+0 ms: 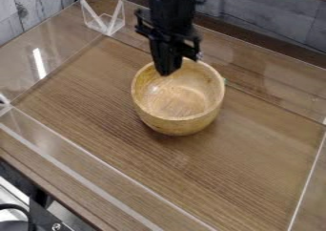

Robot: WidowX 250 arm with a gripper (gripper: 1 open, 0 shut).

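A yellowish wooden bowl [178, 106] sits near the middle of the wooden table [90, 158]. My black gripper [166, 61] reaches down from the top of the camera view to just over the bowl's back rim, its fingertips close to or over the rim. It appears shut, with nothing visible between its fingers; whether it touches the bowl cannot be told.
A clear plastic piece [37, 114] is at the left edge of the table, and another translucent piece [105, 15] is at the back left. A black cable lies at the bottom left corner. The table right and front of the bowl is clear.
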